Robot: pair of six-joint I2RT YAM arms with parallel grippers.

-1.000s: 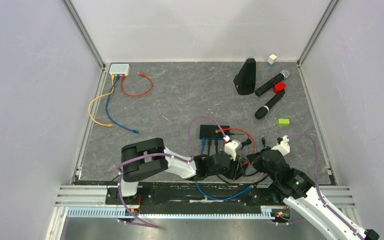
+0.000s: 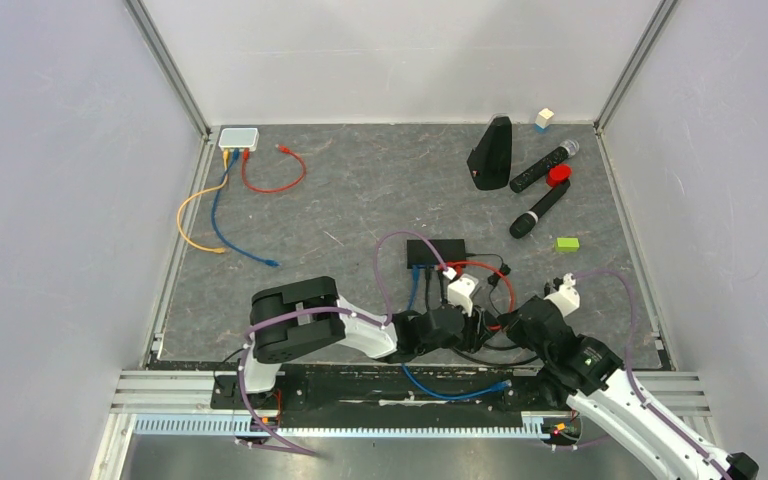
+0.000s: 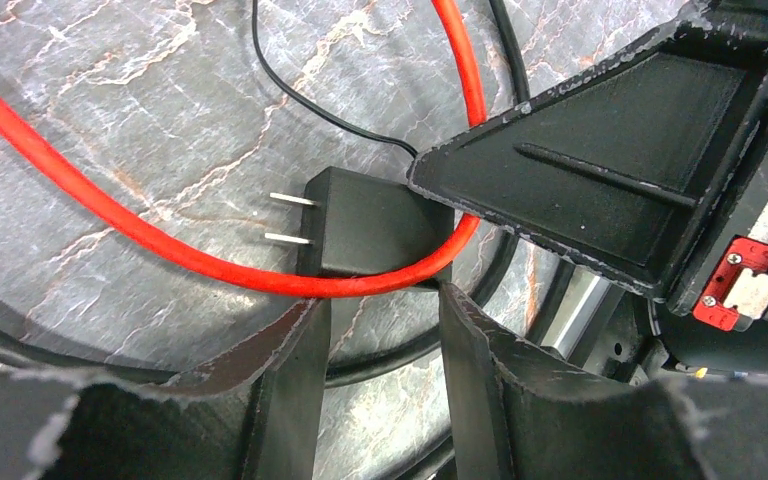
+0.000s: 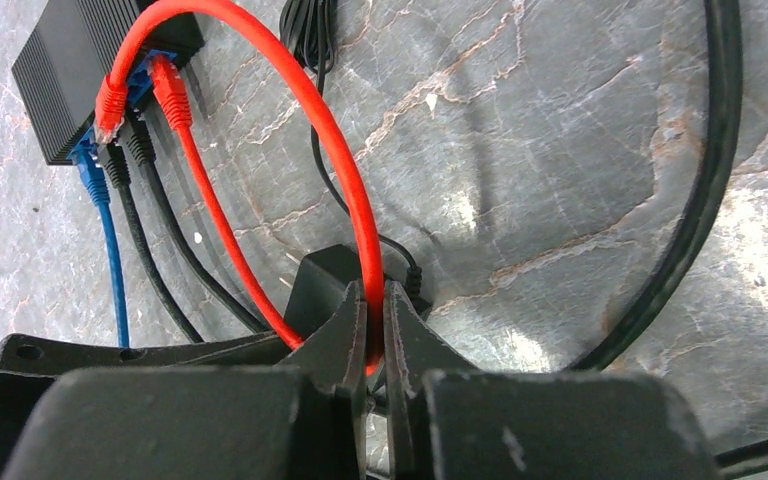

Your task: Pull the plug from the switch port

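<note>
The black switch (image 2: pixel 435 250) (image 4: pixel 90 60) has blue, black and red cables along its port side; one red plug (image 4: pixel 170 90) sits at a port, another (image 4: pixel 110 105) lies at the switch's edge, whether seated I cannot tell. My right gripper is shut on the looping red cable (image 4: pixel 330 140). My left gripper is part open, its fingertips at the red cable where it crosses the black power adapter (image 3: pixel 370 225), at the lower middle of the top view.
Microphones (image 2: pixel 540 208), a black stand (image 2: pixel 490 155) and a green block (image 2: pixel 567 244) lie at the right. A white box (image 2: pixel 239 137) with cables is at the back left. The back middle of the table is clear.
The switch has shifted slightly up and to the right in the top view, with the cables at it moving along. My left arm has moved slightly right since a second ago.
</note>
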